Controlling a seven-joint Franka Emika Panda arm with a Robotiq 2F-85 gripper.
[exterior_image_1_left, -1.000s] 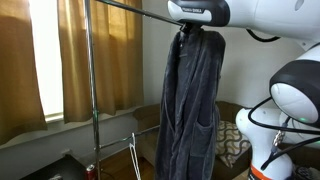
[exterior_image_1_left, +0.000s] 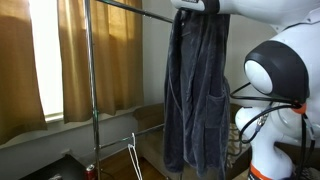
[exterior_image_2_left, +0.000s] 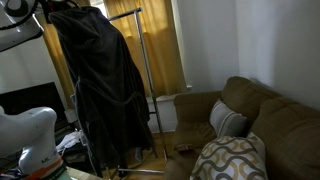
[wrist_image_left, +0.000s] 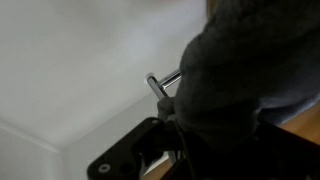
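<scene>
A dark grey plush robe (exterior_image_1_left: 196, 100) hangs down from the arm, its top near the upper edge of exterior view 1. In exterior view 2 the same robe (exterior_image_2_left: 105, 90) fills the left side. My gripper is shut on the robe's cloth, which bunches over the fingers and hides their tips. A metal garment rack (exterior_image_1_left: 93, 75) stands beside the robe; its top rail passes close to the robe's upper end. In the wrist view, a rail end (wrist_image_left: 165, 82) shows just beside the cloth. Whether robe and rail touch, I cannot tell.
A white hanger (exterior_image_1_left: 134, 158) hangs low on the rack. Yellow curtains (exterior_image_1_left: 100, 60) cover the window behind. To the right in exterior view 2 stands a brown couch (exterior_image_2_left: 195, 112) with a patterned pillow (exterior_image_2_left: 230, 160). Open floor is narrow around the rack.
The robe has risen and shifted slightly right in exterior view 1, and its lower edge now shows. The arm has moved up with it, the cloth still hanging from the gripper.
</scene>
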